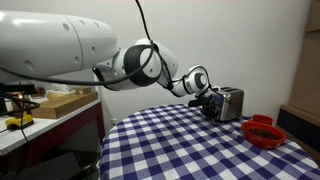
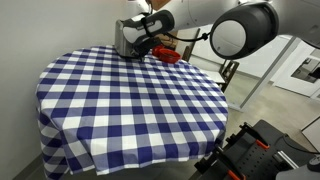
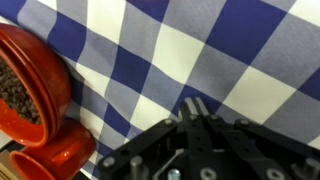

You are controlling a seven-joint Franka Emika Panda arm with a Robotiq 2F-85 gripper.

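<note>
In front of the silver toaster, at the far side of the table, my gripper points down, low over the checked cloth. Its fingers meet in the wrist view, so the gripper is shut, and nothing shows between them. Only blue and white cloth lies below the tips; whether they touch it I cannot tell. From the other side, the arm partly covers the toaster.
A red bowl with dark brown bits in it stands right of the toaster. Close to it is a red cup. A brown box sits on the counter at the left. The cloth's near and middle parts are bare.
</note>
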